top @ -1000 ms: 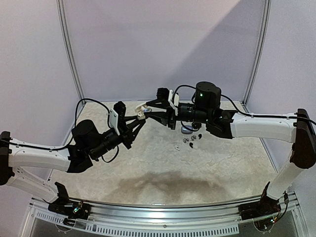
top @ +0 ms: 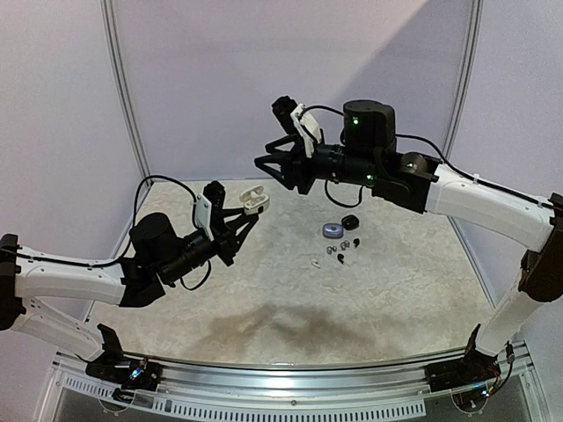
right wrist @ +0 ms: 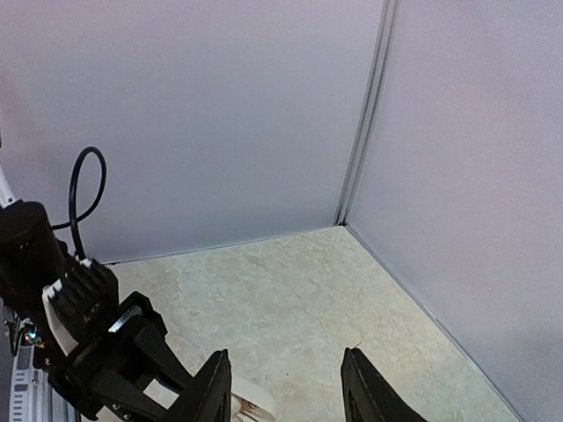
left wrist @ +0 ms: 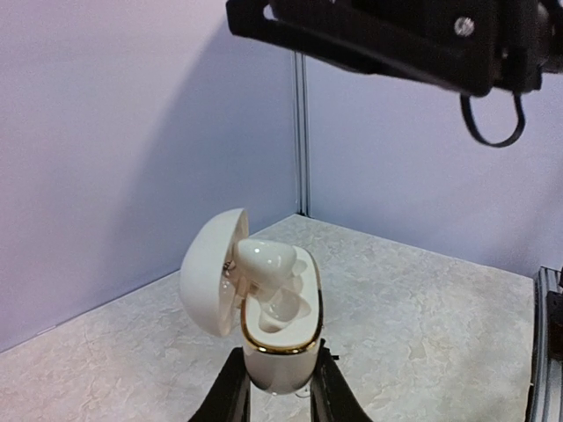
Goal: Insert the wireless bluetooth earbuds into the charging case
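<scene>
My left gripper (top: 252,216) is shut on the white charging case (top: 254,200), holding it above the table with its lid open. In the left wrist view, one white earbud (left wrist: 266,258) sits in a slot of the case, and the hollow beside it is empty. A loose white earbud (top: 316,263) lies on the table to the right. Above and slightly right of the case, apart from it, hovers my right gripper (top: 266,163). The right wrist view shows its fingers (right wrist: 208,391) spread with nothing held between them; part of the case's white lid (right wrist: 253,396) appears behind them.
A purple case (top: 332,230) and a black case (top: 350,222) stand on the table's right half. Small grey earbuds (top: 332,250) and black earbuds (top: 341,258) lie close in front of them. The table's front and left areas are clear.
My right gripper was at the case's open top; it has since risen away from it, up in the view. The left gripper and the case have stayed in place.
</scene>
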